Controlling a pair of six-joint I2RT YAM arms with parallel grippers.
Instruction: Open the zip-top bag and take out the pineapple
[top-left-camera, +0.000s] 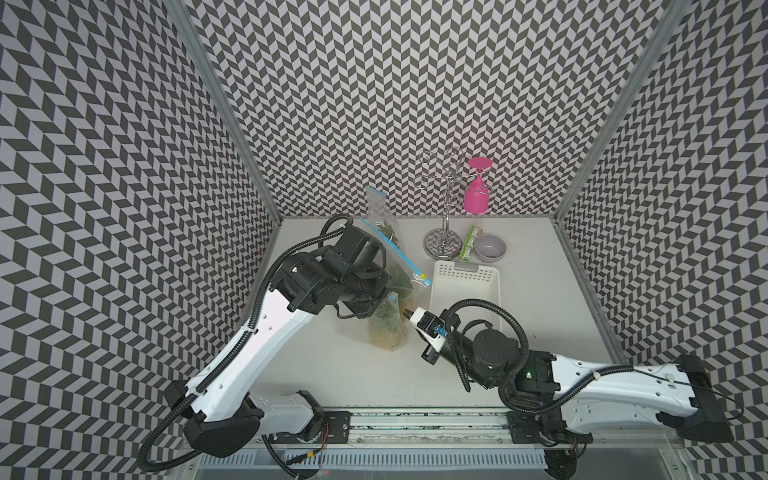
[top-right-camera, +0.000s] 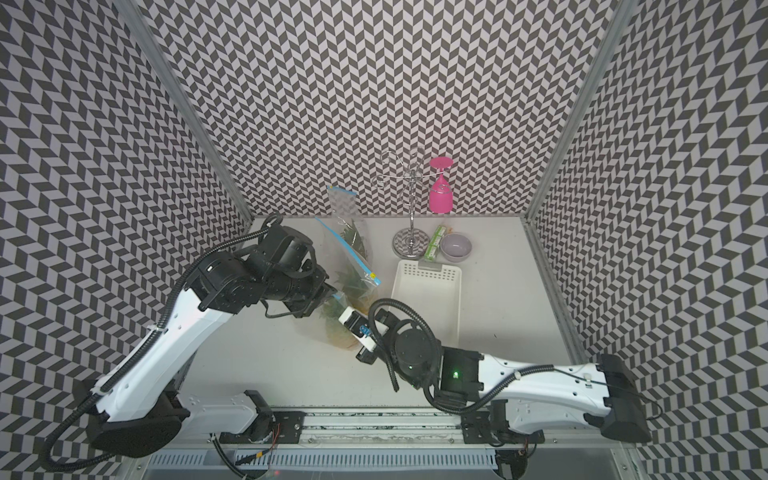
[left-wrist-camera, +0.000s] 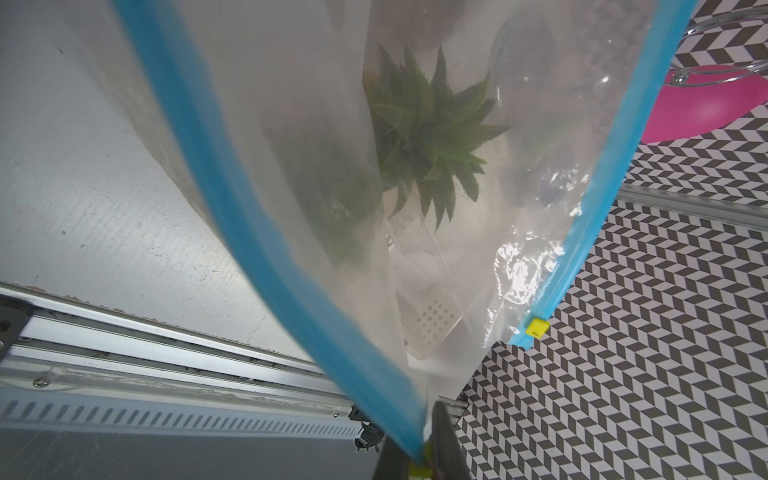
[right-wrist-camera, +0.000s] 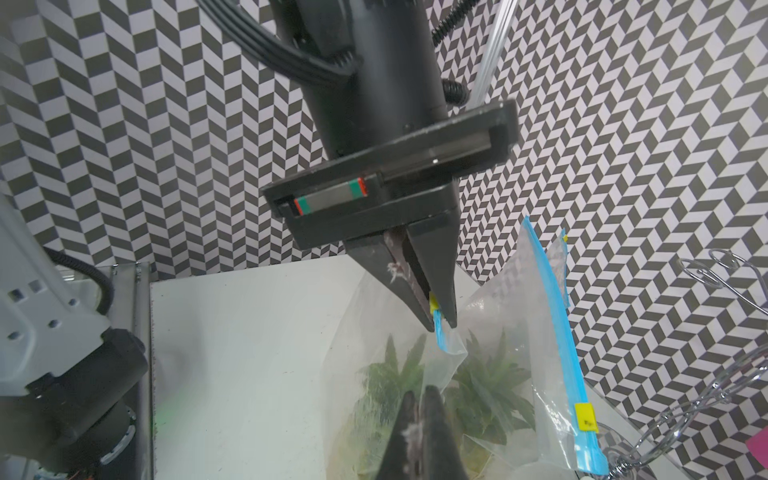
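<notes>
Pineapples (left-wrist-camera: 432, 132) with green crowns stand inside clear zip bags with blue seals (top-left-camera: 394, 244) at the middle left of the table. In the right wrist view my left gripper pinches the near bag's seal end (right-wrist-camera: 440, 336) at its yellow slider, and the left wrist view shows that seal hanging from it. My right gripper is shut, in front of the bag and below the left one, with nothing seen between its fingers. Another seal with a yellow slider (right-wrist-camera: 585, 416) stands to the right.
A white basket (top-left-camera: 464, 268) lies right of the bags. Behind it are a chrome stand (top-left-camera: 442, 244) with a pink glass hung upside down on it, a green packet (top-left-camera: 470, 242) and a purple bowl (top-left-camera: 489, 248). The table's front left is clear.
</notes>
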